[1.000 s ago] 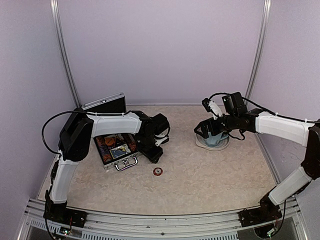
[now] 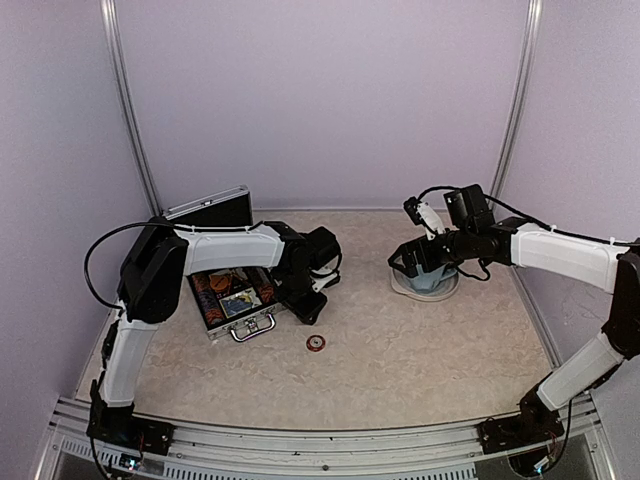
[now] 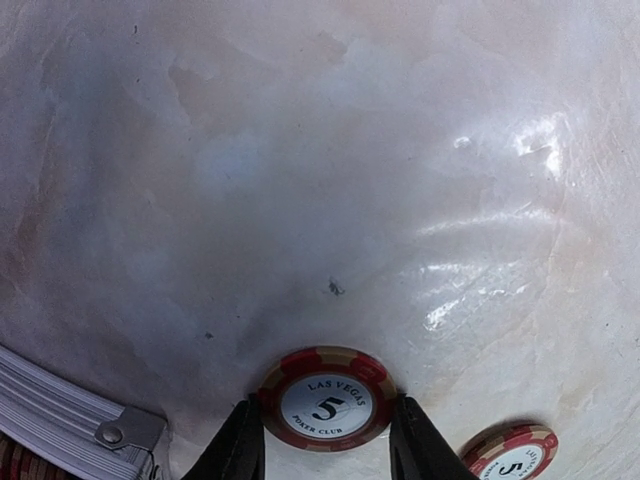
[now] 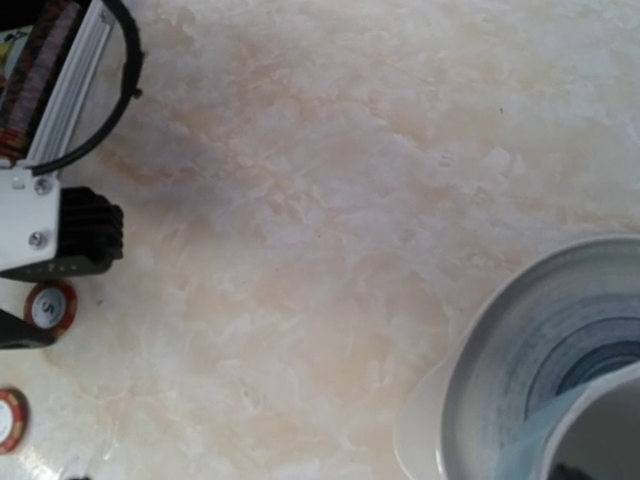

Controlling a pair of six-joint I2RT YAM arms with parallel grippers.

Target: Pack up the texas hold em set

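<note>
The poker case (image 2: 228,325) is open at the left, with chips and a card deck inside; my left arm covers part of it. My left gripper is low beside the case's right corner. A red-and-tan poker chip (image 3: 327,400) marked 5 sits between its fingertips, which come up to the chip's two sides; whether they press on it is unclear. A second such chip (image 2: 316,343) lies flat on the table, nearer the front. My right gripper (image 2: 405,262) hangs over the bowl at the right, fingers wide apart, nothing seen between them.
A pale blue-grey bowl (image 4: 480,330) with a light blue item in it stands under the right gripper. The tabletop between the case and the bowl is bare, as is the front of the table (image 2: 400,375). The raised case lid (image 2: 220,212) stands behind the left arm.
</note>
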